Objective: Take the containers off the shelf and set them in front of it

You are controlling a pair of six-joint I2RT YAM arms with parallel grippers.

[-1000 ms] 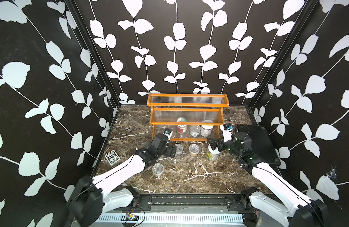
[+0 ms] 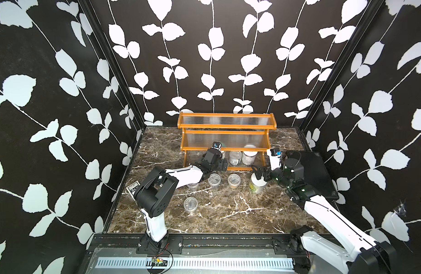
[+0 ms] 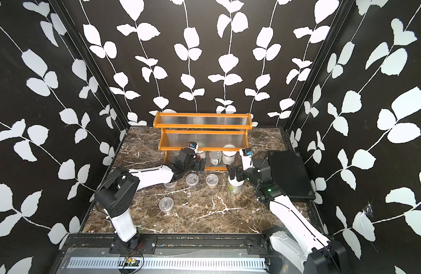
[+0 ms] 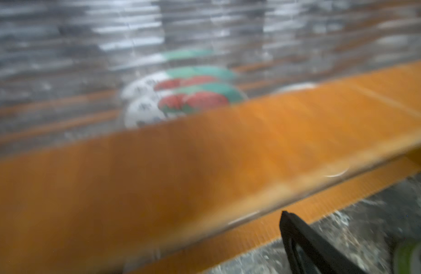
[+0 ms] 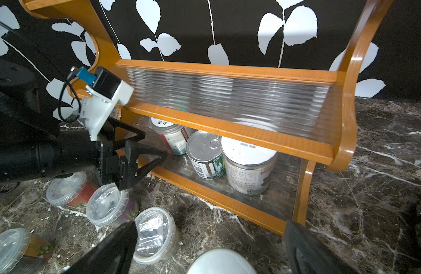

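Note:
A wooden rack holds three jars on its lower tier: a red-and-green labelled one, a short can and a larger white-lidded one; I cannot tell which is the seed jar. My left gripper is open at the front left of that tier, beside the red-labelled jar, partly hiding it in the top views; its wrist view is blurred by closeness to the orange rail. My right gripper stands open above a white-lidded container in front of the rack.
Several clear lidded tubs stand on the marble counter before the rack. A black flat board lies at the right, and a small card box at the left. The front middle of the counter is fairly clear.
My left arm has moved forward and to the right, bringing its gripper up to the rack's lower tier. The right arm has barely moved.

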